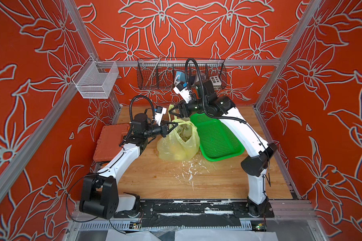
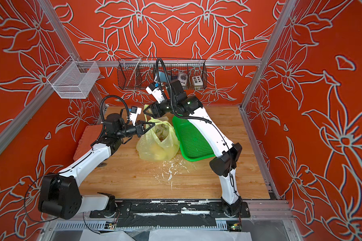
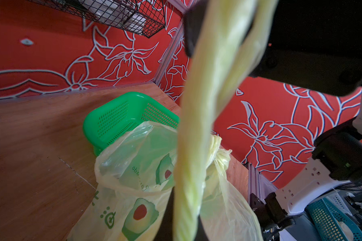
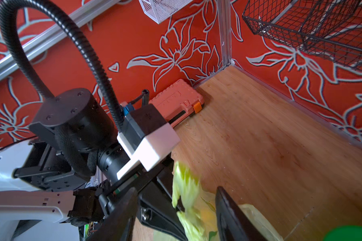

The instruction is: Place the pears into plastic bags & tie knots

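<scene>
A pale yellow plastic bag (image 1: 169, 149) stands on the table with its mouth partly open, and rounded yellowish shapes show dimly through its side. My left gripper (image 1: 176, 124) is shut on one of its handles, at the left of the mouth. In the left wrist view the twisted handle (image 3: 201, 104) rises from between the fingers, large in front of the camera. My right gripper (image 1: 171, 113) is open above and behind the left one. In the right wrist view the upright handle (image 4: 189, 190) stands in the space between the right fingers, which are apart.
A green basket (image 1: 239, 151) stands close to the bag's right, with no fruit visible in it. An orange-red case (image 1: 108, 140) lies at the left. White flecks (image 1: 189, 170) lie in front of the bag. The table's front area is free.
</scene>
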